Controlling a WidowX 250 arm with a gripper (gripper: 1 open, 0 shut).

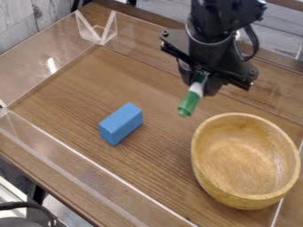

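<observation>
The black robot arm comes down from the top centre, its gripper (199, 82) shut on a small green cylinder (190, 101), which hangs tilted above the wooden surface, left of and above a yellow bowl (243, 191). The fingertips are partly hidden behind the arm's housing and the cylinder. A blue block (120, 123) lies on the surface to the left.
Clear acrylic edging (35, 142) runs along the left side. A clear acrylic triangular bracket (97, 28) is at the upper left. The middle and upper left of the wooden surface (106, 84) are largely free.
</observation>
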